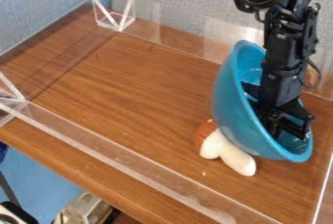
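A large blue bowl [239, 106] stands tilted on its side at the right of the wooden table. My black gripper [282, 124] reaches down inside it at the lower right part; the fingers are mostly in shadow against the bowl, and I see nothing held between them. An orange and white soft toy [229, 153] lies at the bowl's lower left, partly hidden behind it.
The wooden table [124, 92] is clear across its middle and left. Clear plastic panels edge it, with white frame brackets [115, 18] at the back left and left side. A grey padded wall runs behind.
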